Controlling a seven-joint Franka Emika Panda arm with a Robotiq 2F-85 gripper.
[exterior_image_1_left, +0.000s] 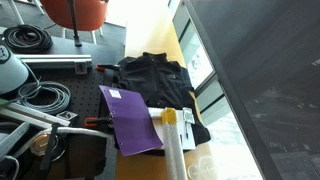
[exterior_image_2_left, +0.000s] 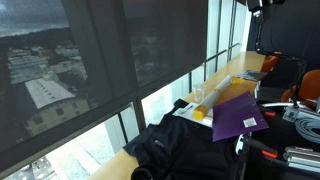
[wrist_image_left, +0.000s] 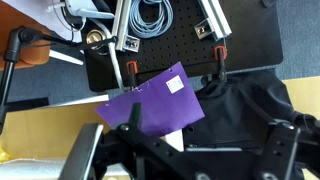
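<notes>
In the wrist view my gripper stands open at the bottom edge, high above the table, nothing between its fingers. Below it a flat purple sheet (wrist_image_left: 150, 105) with a small white label overlaps the edge of the black perforated base. Black cloth (wrist_image_left: 236, 112) is spread rumpled beside the sheet. In exterior view 1 the purple sheet (exterior_image_1_left: 132, 122) lies partly over the cloth (exterior_image_1_left: 155, 75). Next to it is a long pale roll (exterior_image_1_left: 173, 152) with a yellow end. My gripper cannot be made out clearly in exterior view 1.
A coiled grey cable (wrist_image_left: 150, 16) and metal clamps (wrist_image_left: 212, 20) occupy the perforated base. Windows line one long side of the table. In exterior view 2 a clear cup (exterior_image_2_left: 198, 89) stands near the pale roll (exterior_image_2_left: 213, 97). An orange chair (exterior_image_1_left: 75, 14) is beyond the base.
</notes>
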